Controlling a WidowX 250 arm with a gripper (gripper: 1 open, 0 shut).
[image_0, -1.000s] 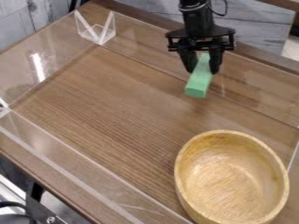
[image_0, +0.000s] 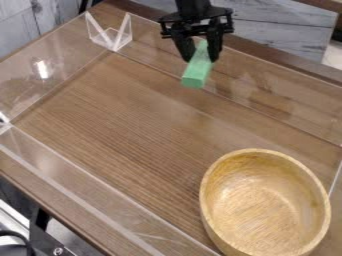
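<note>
My black gripper (image_0: 197, 38) is at the top centre of the camera view, over the back part of the wooden table. It is shut on a green object (image_0: 197, 67), which sticks out from between the fingers toward the front with its long side roughly level. The arm behind the gripper runs out of the top of the frame.
A tan round bowl (image_0: 265, 238) fills the near right corner. A clear wire-like holder (image_0: 110, 35) stands at the back left. A grey marbled panel (image_0: 287, 30) borders the back. The middle and left of the wooden table (image_0: 120, 130) are clear.
The gripper has moved left and toward the back, carrying the green object with it. The bowl and the holder have stayed in place.
</note>
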